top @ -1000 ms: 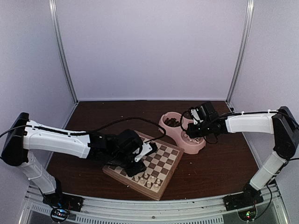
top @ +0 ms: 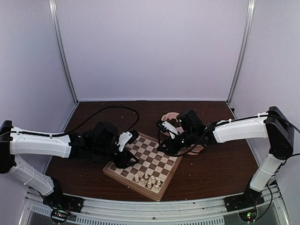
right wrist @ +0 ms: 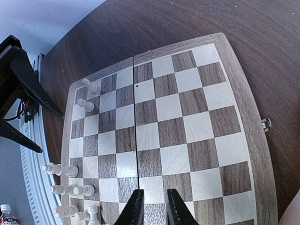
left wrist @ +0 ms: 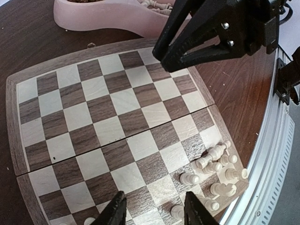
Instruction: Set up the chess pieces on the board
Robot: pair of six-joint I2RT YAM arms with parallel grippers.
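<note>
The wooden chessboard (top: 154, 162) lies tilted on the table. White chess pieces (left wrist: 189, 178) stand in rows along its near edge, with one piece (left wrist: 213, 154) seen at a slant in the left wrist view. Two more pieces (right wrist: 85, 105) are at that edge's other end in the right wrist view. Over the board's left side hangs my left gripper, its fingers apart and empty. My right gripper (top: 160, 150) is above the far right part of the board, nearly shut and empty; the fingers (right wrist: 136, 206) show in its wrist view, with only the board to be seen between them.
Behind the board's right side sits a pink two-bowl dish (left wrist: 96, 16), partly covered by the right arm; dark pieces (top: 174, 122) lie in one bowl, pale ones (left wrist: 157, 6) in the other. Bare table shows on the right. The middle of the board is clear.
My right gripper has come left from the pink dish to over the board. My left arm has drawn back to the left.
</note>
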